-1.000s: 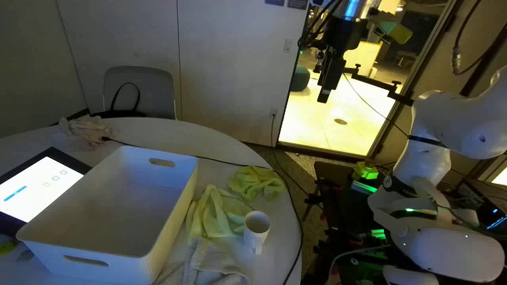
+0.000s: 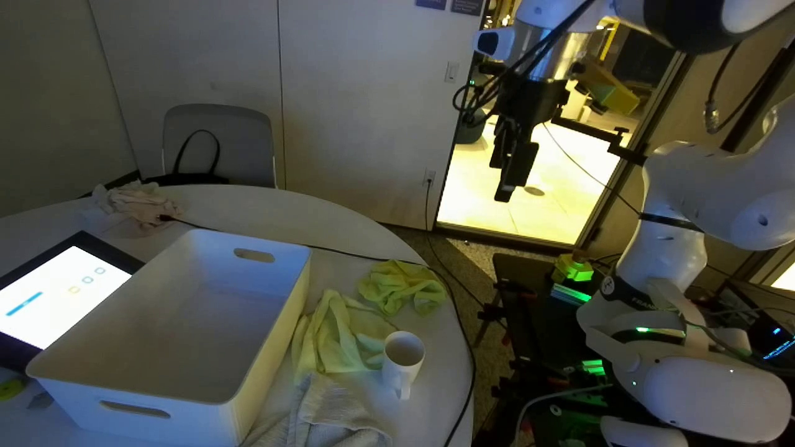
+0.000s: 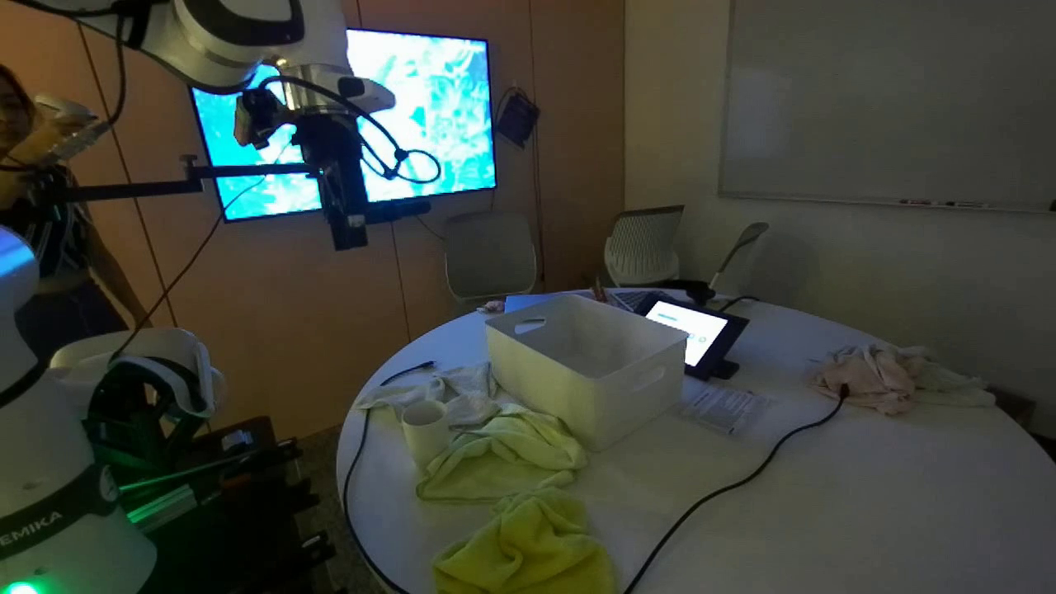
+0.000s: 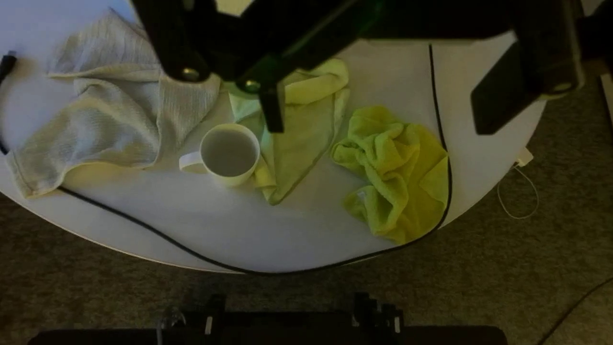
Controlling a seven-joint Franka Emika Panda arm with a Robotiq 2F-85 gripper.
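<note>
My gripper is open and empty, its dark fingers spread wide in the wrist view; it hangs high above table level in exterior view 1. Below it, a white mug [image 4: 230, 154] stands upright on the table, its handle pointing left in the wrist view. A bright yellow-green cloth [image 4: 396, 172] lies crumpled near the table edge. Between it and the mug is a paler green cloth [image 4: 304, 132], partly hidden by a finger. A greyish cloth [image 4: 120, 120] spreads out left of the mug. The large white bin [image 2: 272, 335] stands beside the cloths, its visible inside bare.
A lit tablet [image 2: 63, 287] stands beyond the bin. A pinkish cloth [image 3: 871, 381] lies at the far side of the table. One black cable [image 4: 172, 241] runs along the near edge, past the mug and bright cloth. Bare tabletop [image 3: 822, 495] shows beside the bin.
In exterior view 1 my gripper has come lower, and its fingers now show apart. The bin, mug and cloths have stayed where they were.
</note>
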